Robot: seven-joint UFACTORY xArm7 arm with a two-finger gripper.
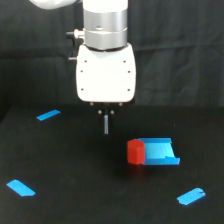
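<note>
A red block (135, 152) stands on the dark table at the left edge of a blue patch (159, 151), covering part of its border. Up and to the left of the block in the camera view, my white gripper (106, 124) hangs from the arm, pointing down. Its fingers show as one thin bar and look shut, with nothing visible between them. The fingertips are apart from the block.
Blue strips mark the table at the back left (48, 115), front left (21, 188) and front right (191, 196). Bare dark table lies between them. A dark curtain (180, 60) hangs behind.
</note>
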